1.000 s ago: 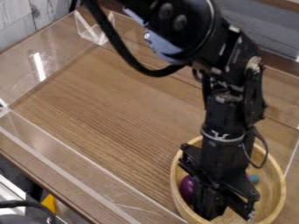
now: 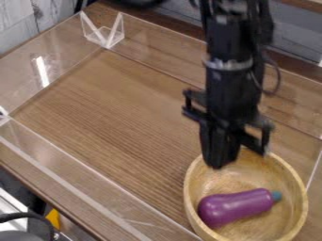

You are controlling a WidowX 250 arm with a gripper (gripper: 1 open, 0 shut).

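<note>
A purple eggplant (image 2: 234,207) lies on its side in a round yellow bowl (image 2: 204,176) at the lower right, its green stem end to the right. The black arm's gripper (image 2: 225,141) hangs just above and behind the bowl's back rim, pointing down. It looks shut, with nothing seen held in it; its fingertips are somewhat blurred.
A bare wooden surface fills the left and middle. A clear V-shaped stand (image 2: 104,30) stands at the back left. Clear edging runs along the left side, and a dark cable lies at the lower left corner.
The gripper has risen up and back out of the bowl, uncovering the eggplant, which now lies in view in the bowl.
</note>
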